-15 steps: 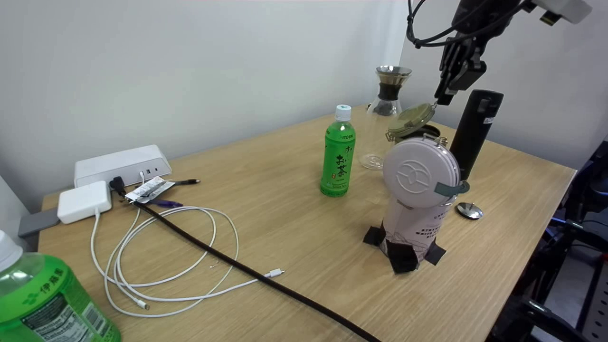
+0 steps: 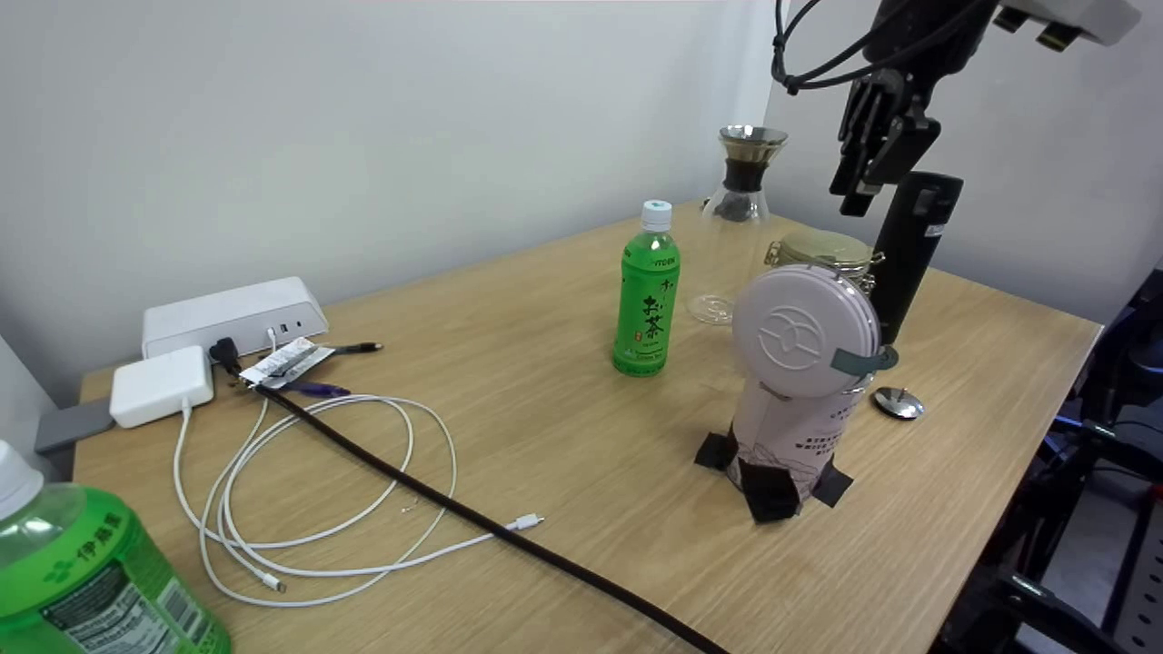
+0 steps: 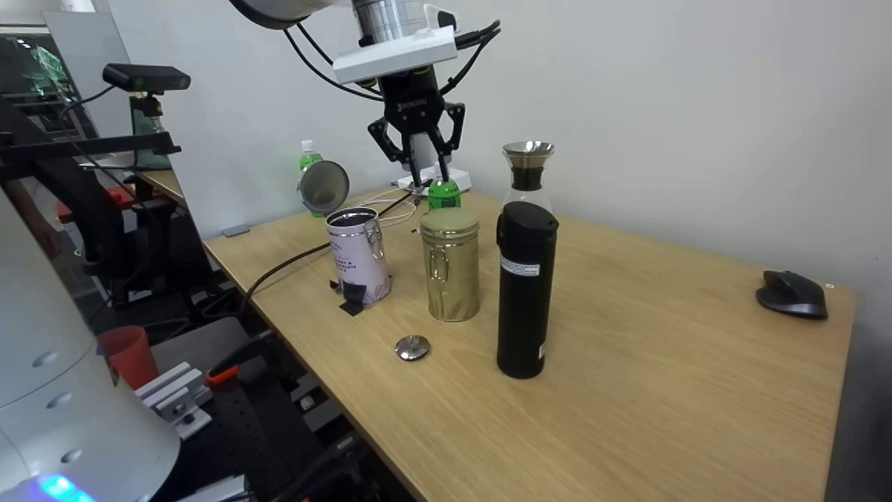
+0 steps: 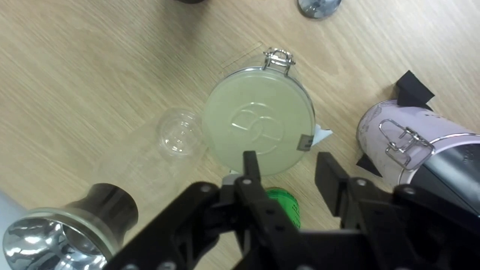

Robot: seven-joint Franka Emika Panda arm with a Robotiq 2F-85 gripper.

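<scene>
The olive-green clip-top jar (image 3: 452, 272) stands upright with its lid (image 4: 258, 119) lying flat on top. Above the table, my gripper (image 3: 430, 178) points down with its fingers parted and nothing held between them. In the wrist view the fingertips are near the edge of that lid, though apart from it in the exterior views. A pink jar (image 2: 792, 436) is taped to the table by black strips; its lid (image 2: 793, 331) hangs tipped back and its mouth (image 3: 352, 217) is uncovered.
Close to the green jar stand a black tumbler (image 3: 527, 293), a glass coffee maker (image 2: 737, 207) and a green tea bottle (image 2: 648, 294). A small metal lid (image 3: 412, 347) lies near the front edge. Cables (image 2: 327, 436) cover the table's other side. Free table surrounds the mouse (image 3: 791, 294).
The green jar's lid was raised at a slant beneath the gripper; now it lies flat over the mouth. My gripper has shifted slightly and is clear of the lid.
</scene>
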